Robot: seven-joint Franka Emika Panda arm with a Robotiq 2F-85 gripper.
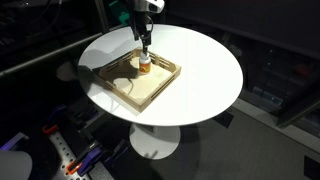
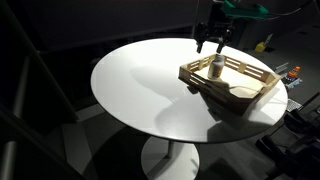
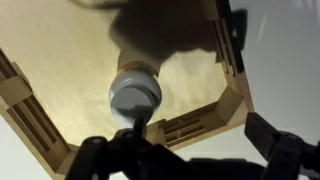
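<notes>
A small bottle (image 1: 145,63) with a light cap and an orange label stands upright inside a shallow wooden crate (image 1: 158,92). From the wrist, the grey cap (image 3: 135,98) shows from above, close to the left finger (image 3: 128,153). My gripper is open, its dark fingers spread wide, with nothing between them. In the second exterior view the bottle (image 2: 216,67) sits in the crate (image 2: 240,101), below and beside the gripper (image 2: 211,45). Whether a finger touches the cap cannot be told.
The crate rests on a round white table (image 1: 205,65), near one edge. Much of the tabletop (image 2: 140,85) is bare. Low slatted walls (image 3: 183,127) surround the bottle.
</notes>
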